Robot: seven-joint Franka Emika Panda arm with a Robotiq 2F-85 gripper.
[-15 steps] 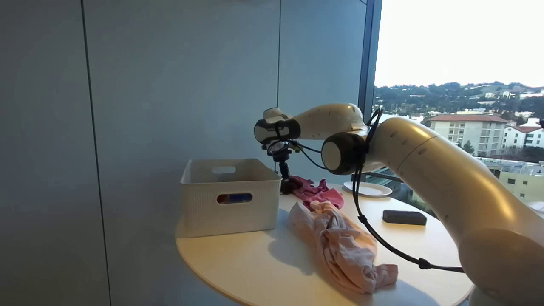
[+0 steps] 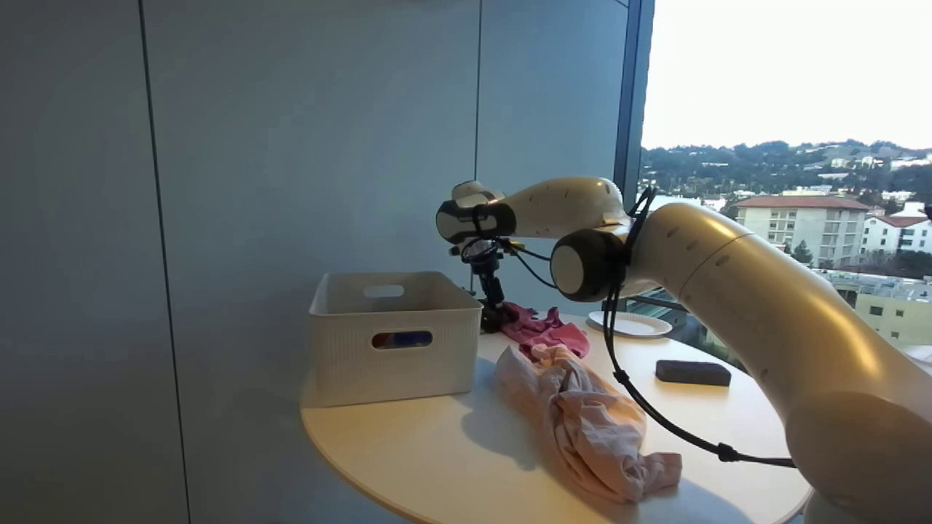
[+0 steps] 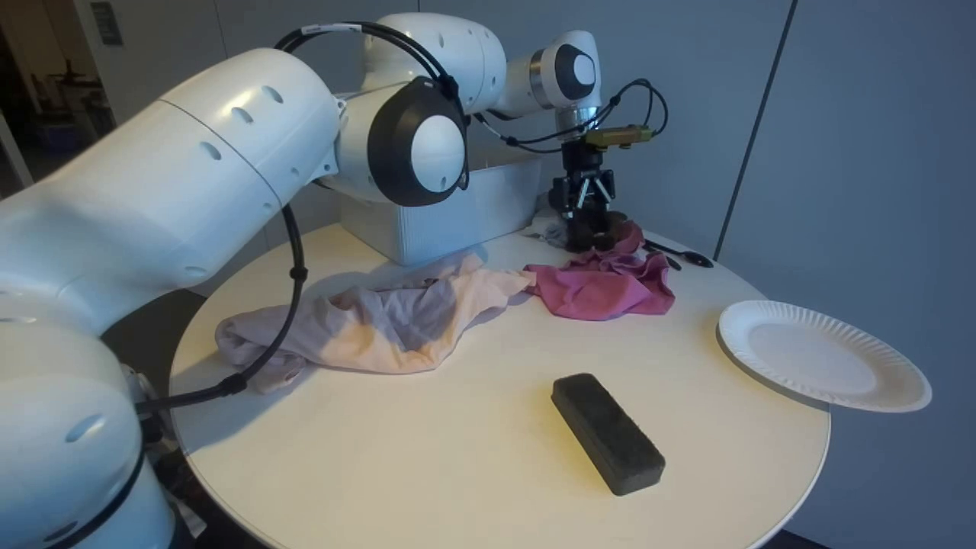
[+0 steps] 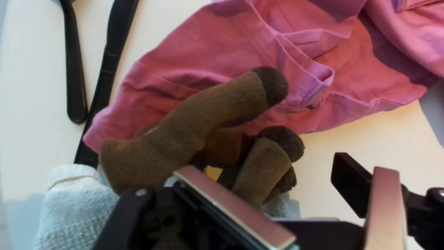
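A brown plush toy (image 4: pixel 179 137) with dark-tipped legs lies partly over a pink cloth (image 4: pixel 216 54) in the wrist view. My gripper is low over the toy, its fingers spread apart. One finger (image 4: pixel 241 212) covers part of the plush; the other is off to the right over bare table. Whether any of the toy lies between them is partly hidden. In the second exterior view, the gripper (image 3: pixel 590 233) points down at the far side of the table, behind the pink cloth (image 3: pixel 608 288).
A white bin (image 2: pixel 393 367) stands close beside the gripper. A pale pink cloth (image 2: pixel 594 419), a black block (image 3: pixel 608 435) and a paper plate (image 3: pixel 805 352) are on the table. Black cutlery (image 4: pixel 110 58) and a grey-white cloth (image 4: pixel 75 204) lie near the toy.
My gripper and wrist have shifted very slightly in the first exterior view. The bin, cloths, plate and block look unmoved.
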